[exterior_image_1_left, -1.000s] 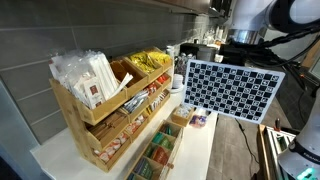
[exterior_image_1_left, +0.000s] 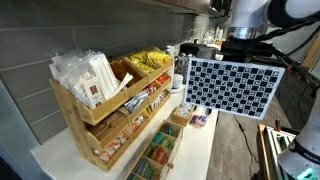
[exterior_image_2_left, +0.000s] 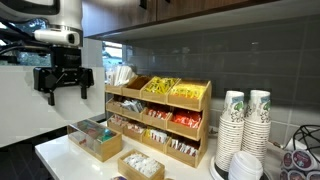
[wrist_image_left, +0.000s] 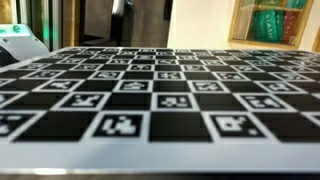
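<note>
A black-and-white checkered marker board (exterior_image_1_left: 232, 88) is held up in the air at the arm's end, on the right of exterior view 1. In the wrist view the board (wrist_image_left: 160, 90) stretches across the lower frame at a shallow slant, and no fingers show. My gripper (exterior_image_2_left: 66, 96) hangs at the left of exterior view 2 with its two dark fingers spread apart and nothing visible between them. Behind it there is a large pale panel, perhaps the board's blank back. How the board is fixed to the arm is hidden.
A tiered wooden rack (exterior_image_1_left: 90, 125) of packets runs along the grey tiled wall. A divided wooden tray (exterior_image_1_left: 155, 155) and a small box (exterior_image_2_left: 141, 165) stand in front. Stacked paper cups (exterior_image_2_left: 230, 122) are at the other end. Bare white counter (exterior_image_1_left: 200, 155) shows below the board.
</note>
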